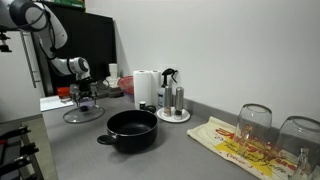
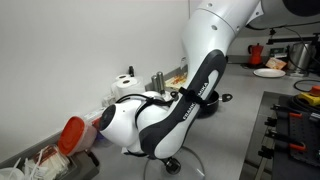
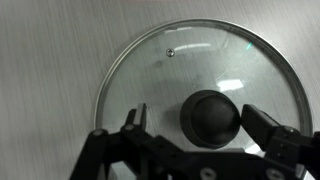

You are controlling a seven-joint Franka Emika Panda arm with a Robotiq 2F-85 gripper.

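A round glass lid (image 3: 170, 85) with a metal rim lies flat on the grey table, its black knob (image 3: 210, 119) facing up. In the wrist view my gripper is open, with one finger on either side of the knob. Exterior view 1 has the lid (image 1: 72, 117) at the far left, with the gripper (image 1: 85, 101) low over it. A black pot (image 1: 133, 129) without a cover stands to the right of the lid. From exterior view 2, the arm hides part of the pot (image 2: 212, 102), and the gripper (image 2: 172, 163) is over the lid's knob.
Behind the pot are a paper towel roll (image 1: 147, 86) and a white plate (image 1: 174, 115) carrying bottles and grinders. Two upturned glasses (image 1: 253, 124) rest on a patterned cloth (image 1: 225, 139) at the right. The table between pot and cloth is clear.
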